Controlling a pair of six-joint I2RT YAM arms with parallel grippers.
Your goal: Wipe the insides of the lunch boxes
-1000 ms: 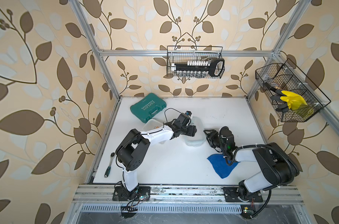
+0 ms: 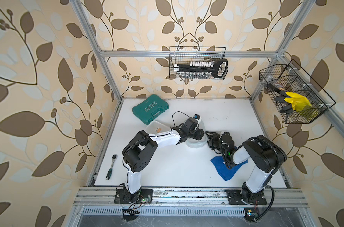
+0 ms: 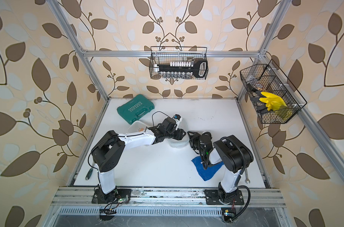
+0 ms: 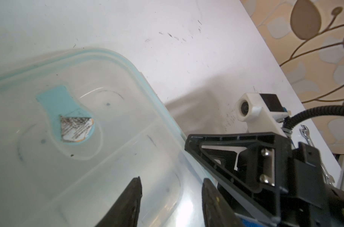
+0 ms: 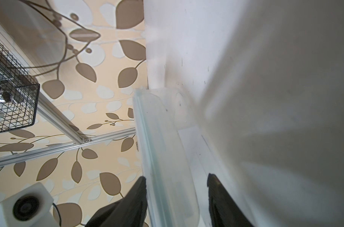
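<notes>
A clear lunch box (image 2: 195, 143) with a pale teal rim stands mid-table. Its closed clear lid, in the left wrist view, shows dark smudges and a dirty whitish scrap (image 4: 76, 129) on a teal patch. Above this box, my left gripper is part open with nothing gripped. At the right rim, my right gripper is part open too; the box's side wall (image 5: 168, 158) shows between its fingers, contact unclear. A second lunch box (image 2: 153, 126) sits further left, partly behind the left arm. The blue cloth (image 2: 225, 172) lies flat below the right arm.
A green tool case (image 2: 150, 109) lies at the back left. A ratchet (image 2: 111, 166) rests near the left edge, and a wrench (image 3: 246, 176) near the right. The back right and front middle of the table are clear.
My left gripper has moved right, further over the clear box. The right arm's elbow has swung inward and its gripper has edged slightly left, close to the box. The cloth stays put.
</notes>
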